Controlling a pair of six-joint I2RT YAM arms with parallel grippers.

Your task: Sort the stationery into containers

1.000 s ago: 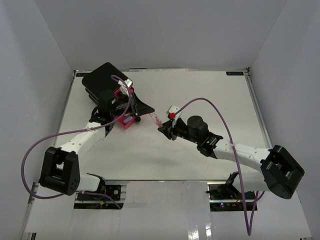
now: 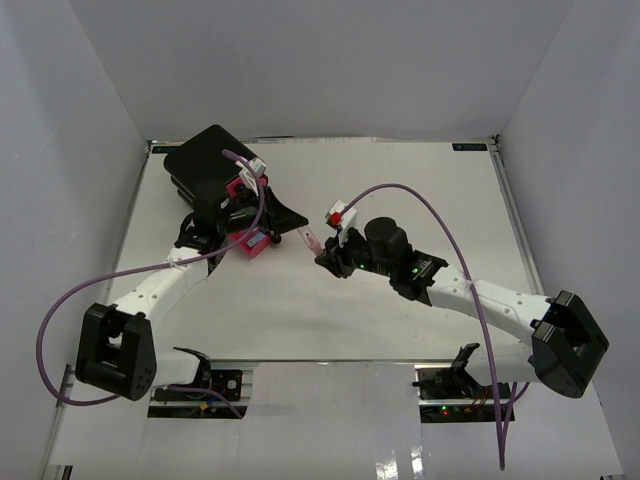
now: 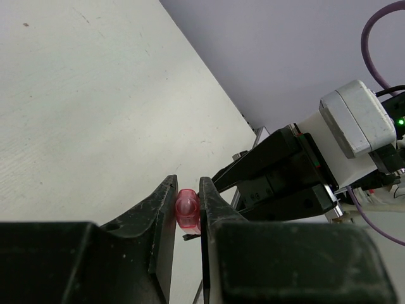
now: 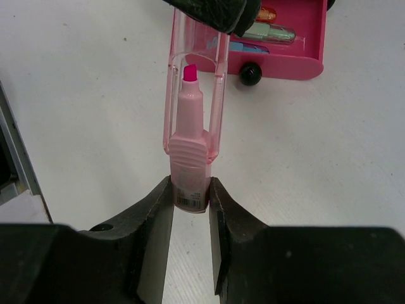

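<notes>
A pink highlighter is held between both grippers above the middle of the table. My left gripper is shut on its cap, a clear pink piece in the right wrist view; in the left wrist view the pink end shows between that gripper's fingers. My right gripper is shut on the barrel, whose bright pink tip points into the cap.
A pink container holding several pens sits left of centre, partly hidden by the left arm, with a black round object beside it. Black cases stand at the back left. The right half of the table is clear.
The right arm and its cable have shifted slightly toward the back of the table; both grippers still hold the highlighter in nearly the same place.
</notes>
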